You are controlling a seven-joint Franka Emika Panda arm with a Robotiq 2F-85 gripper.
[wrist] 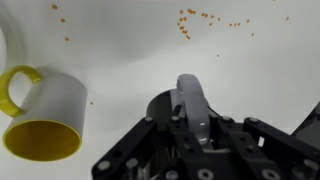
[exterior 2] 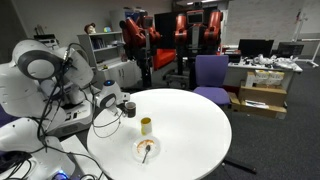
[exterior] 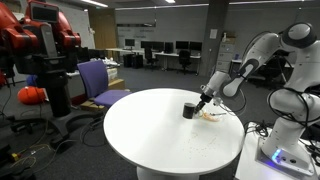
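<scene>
My gripper is shut on a pale grey, elongated part that looks like the handle of a dark mug (wrist: 158,105). The fingers and the grey part hide much of this mug. In exterior view 1 the dark mug (exterior: 188,110) shows just left of my gripper, and in exterior view 2 the dark mug (exterior 2: 130,109) is beside it. A white mug with a yellow inside and handle (wrist: 45,115) lies left in the wrist view, apart from my gripper. Whether the dark mug touches the table cannot be told.
A plate (exterior 2: 136,153) with a spoon (exterior 2: 148,152) on it stands near the yellow mug (exterior 2: 146,126). Small orange bits (wrist: 187,25) lie scattered on the white table (exterior: 145,135). The table's broad side away from the arm is clear.
</scene>
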